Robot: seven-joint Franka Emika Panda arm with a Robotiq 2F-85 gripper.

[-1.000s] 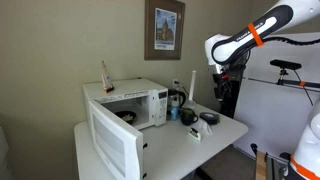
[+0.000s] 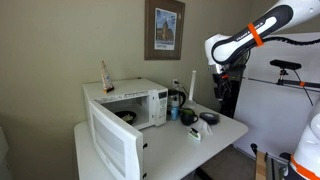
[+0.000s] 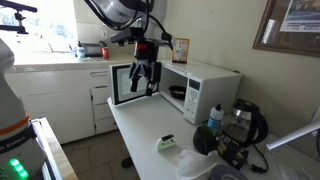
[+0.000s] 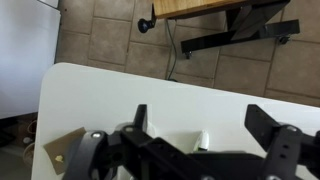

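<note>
My gripper is open in the wrist view, its two dark fingers wide apart with nothing between them. In exterior view 2 the gripper (image 3: 141, 82) hangs above the white table (image 3: 140, 125), clear of its surface. The white microwave (image 2: 140, 110) stands against the wall with its door (image 2: 114, 140) swung open. Inside it a dark round pan or bowl (image 2: 131, 116) is partly visible. A small white and green object (image 3: 165, 142) lies on the table, apart from the gripper.
A bottle (image 2: 106, 76) stands on the microwave. Toward the table's far end are a dark kettle (image 3: 253, 122), a clear blue-topped bottle (image 3: 215, 117) and a crumpled white cloth (image 3: 197, 163). A wooden-topped stand (image 4: 185, 8) is beyond the table edge. The table's middle is mostly bare.
</note>
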